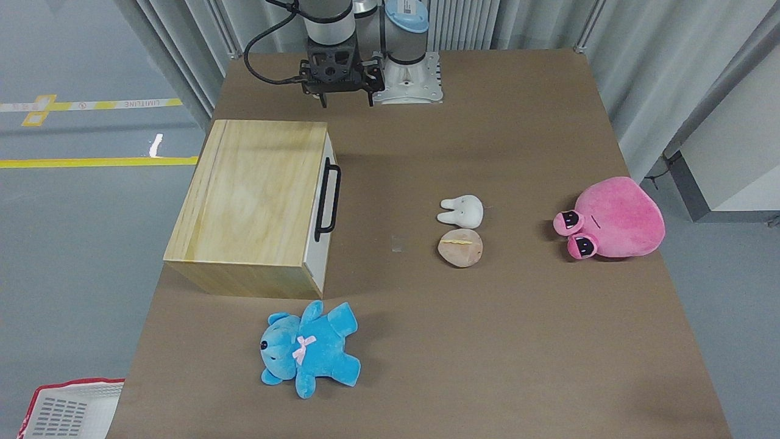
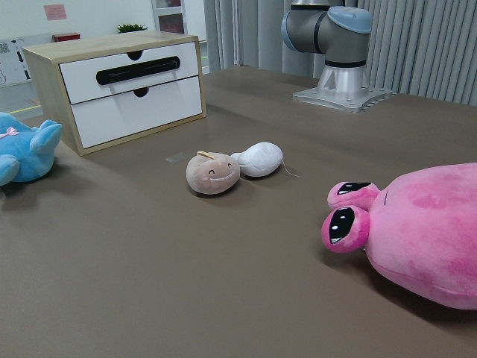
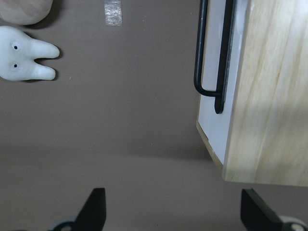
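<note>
My gripper (image 1: 347, 99) hangs over the back of the brown table, behind the wooden cabinet (image 1: 245, 190), with its two fingers apart and open in the wrist view (image 3: 173, 211). The cabinet's white drawer fronts carry a black handle (image 2: 138, 71). A small white rabbit-like plush (image 1: 462, 211) and a round beige plush (image 1: 460, 249) lie together right of the cabinet. A blue teddy bear (image 1: 322, 351) lies at its front end. A large pink plush (image 1: 610, 219) lies at the table's right edge.
The table (image 1: 512, 351) is clear at the front right. A white basket (image 1: 69, 410) with a red rim stands low, off the front left edge. The robot's base (image 1: 413, 84) sits at the back, with curtains behind.
</note>
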